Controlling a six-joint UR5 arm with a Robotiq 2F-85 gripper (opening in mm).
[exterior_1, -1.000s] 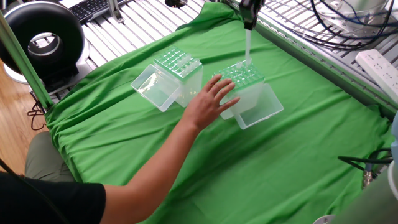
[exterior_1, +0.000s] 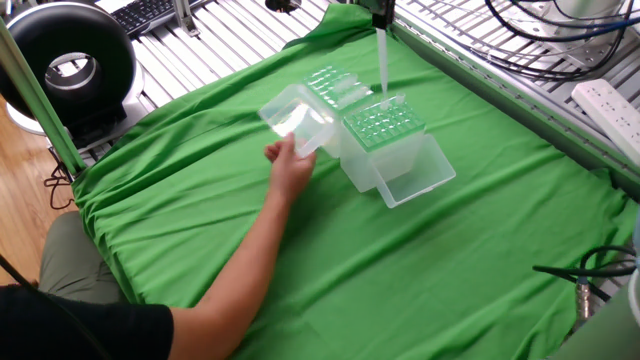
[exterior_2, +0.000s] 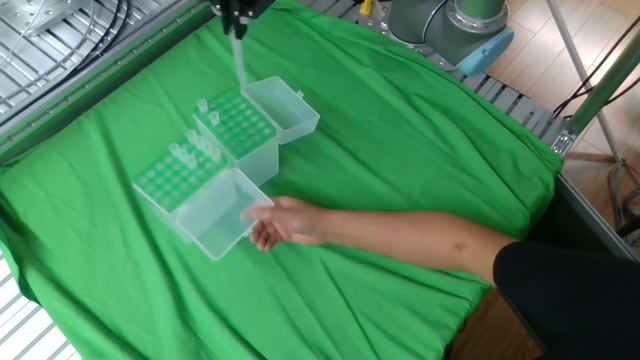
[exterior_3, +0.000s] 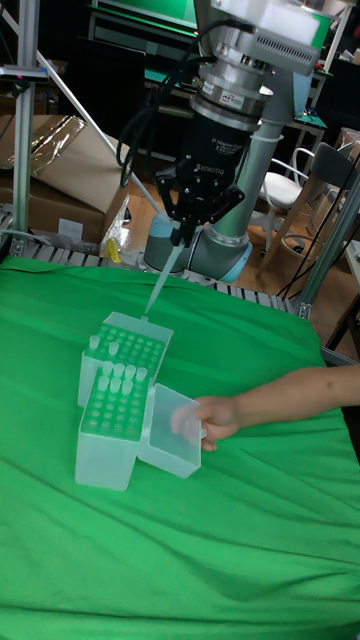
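Observation:
My gripper (exterior_3: 183, 235) is shut on a long translucent pipette tip (exterior_3: 163, 277), which hangs down at a slant. The tip's lower end is close to the far edge of one clear tip box with a green grid top (exterior_1: 384, 125); whether it touches cannot be made out. Two tips (exterior_2: 203, 105) stand in that box, whose clear lid (exterior_1: 418, 172) hangs open. Beside it is a second box with a green grid (exterior_2: 180, 180), with several tips (exterior_2: 195, 145) in its rows. A person's hand (exterior_2: 285, 220) holds this second box's open lid (exterior_2: 225, 212).
The person's forearm (exterior_1: 240, 260) reaches across the green cloth (exterior_1: 430, 280). Wide stretches of the cloth are clear around the boxes. A white power strip (exterior_1: 612, 115) and cables lie beyond one edge, and a black ring-shaped object (exterior_1: 105, 75) stands beyond another.
The hand is now on the second box's lid, and that box has shifted right, up against the first. My gripper and its tip have moved slightly left in exterior view 1.

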